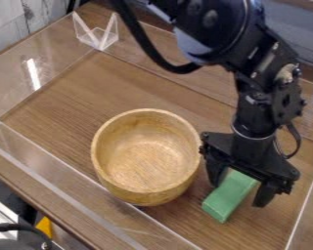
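My black gripper [248, 168] is low over a green rectangular block [226, 203], which lies on the wooden table to the right of a yellow-brown bowl [144, 146]. The fingers reach down around the block's upper end; whether they touch it or close on it is hard to tell.
The bowl takes up the middle of the table. The table [55, 117] is clear to the left. A clear plastic object [94, 31] stands at the back left. A dark and yellow object [36, 234] is at the lower left edge.
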